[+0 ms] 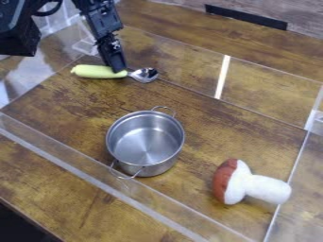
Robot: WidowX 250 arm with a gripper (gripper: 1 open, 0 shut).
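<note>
My gripper (116, 64) is at the upper left, its black fingers low at a pale green long object (94, 72). Just right of it lies a small silver spoon-like piece (144, 75), beside the fingertips. The fingertips are small in this view; what exactly sits between them is hard to make out.
A steel pot (145, 142) with two handles stands at the lower middle. A white and red object (252, 184), perhaps a mushroom-like toy, lies at the lower right. The wooden table (228, 123) is otherwise mostly clear, with pale seams across it.
</note>
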